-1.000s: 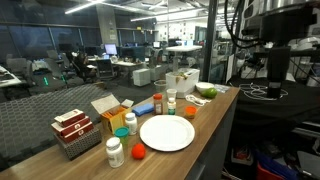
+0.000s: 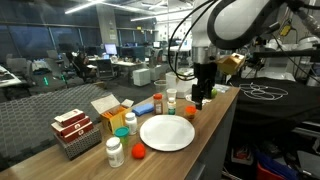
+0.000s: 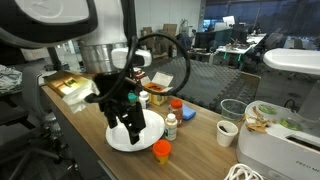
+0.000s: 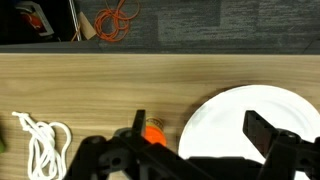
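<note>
My gripper stands open in the wrist view, with its two dark fingers wide apart and nothing between them. It hangs above the table's edge, over the side of the white plate (image 4: 252,107) and near an orange cup (image 4: 154,132). In exterior view 1 the plate (image 2: 167,133) lies flat and bare on the wooden table. The orange cup (image 2: 190,111) sits just beyond it, close to the gripper (image 2: 203,100). Exterior view 2 shows the cup (image 3: 162,151) in the open beside the plate (image 3: 136,131), which the arm partly covers.
A red ball (image 2: 138,151), white bottles (image 2: 115,152) and stacked boxes on a basket (image 2: 78,143) occupy the table's near end. Further back are a white cup (image 3: 227,132), a jar (image 3: 171,127) and a coiled white rope (image 3: 243,173). Bare wood lies between several of them.
The arm has moved leftward in exterior view 1 and lower, from beyond the table's right edge to over the orange cup's side of the table. The table objects have not moved.
</note>
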